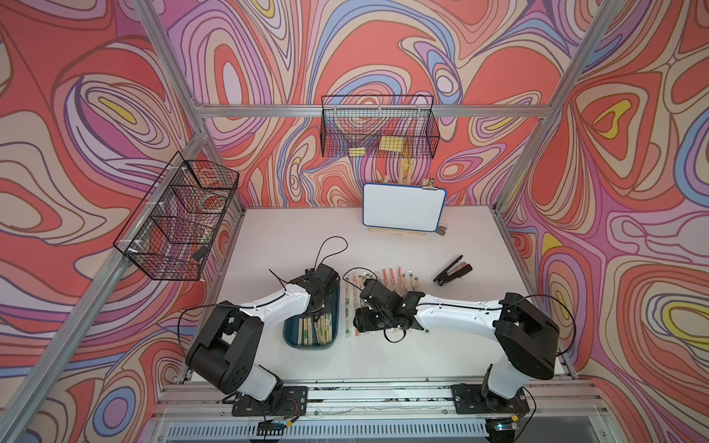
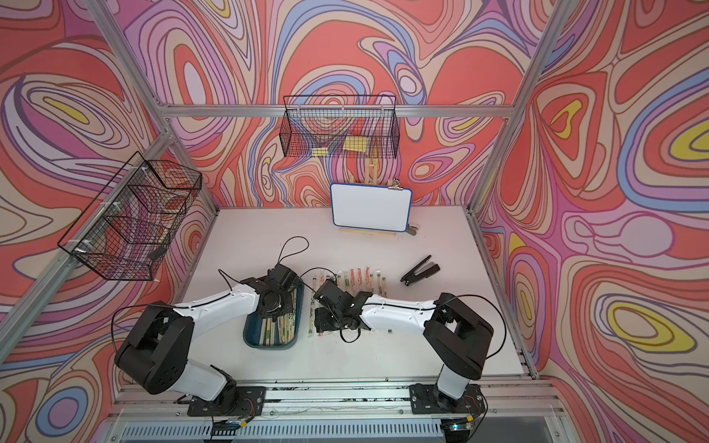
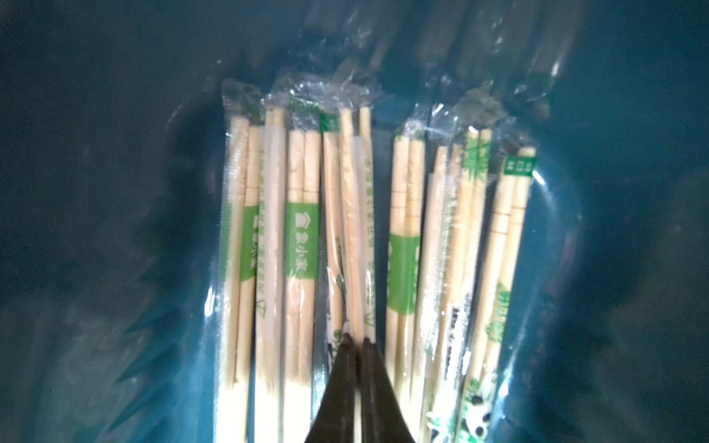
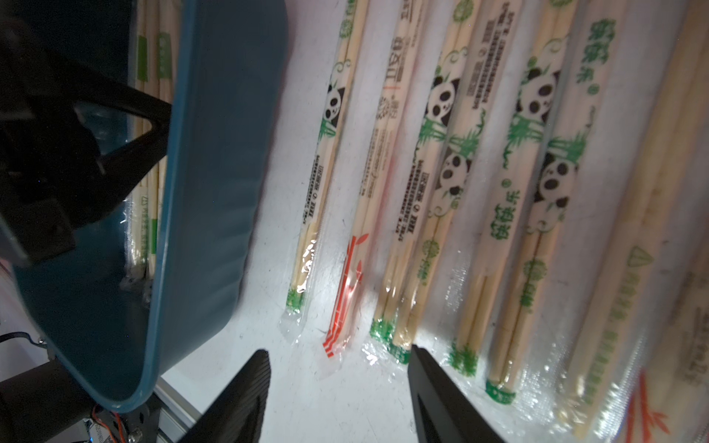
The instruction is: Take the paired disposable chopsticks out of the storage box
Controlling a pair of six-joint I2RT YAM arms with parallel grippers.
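Observation:
The dark blue storage box (image 3: 576,243) holds several paired chopsticks (image 3: 299,243) in clear sleeves, lying side by side. Inside it, my left gripper points down at the middle of the row. Its fingertips are close together, with a thin slit between them; whether a chopstick pair is caught there is not clear. Outside the box, more wrapped chopstick pairs (image 4: 435,177) lie on the table, some with panda prints and some with red marks. My right gripper is over the table near their ends, its fingers wide apart and nothing between them.
The box's tall wall (image 4: 221,147) stands between the two grippers. A black stapler (image 1: 453,271) is at the right, and a whiteboard (image 1: 404,207) leans at the back. Bare table (image 1: 295,232) shows behind the box and along the front.

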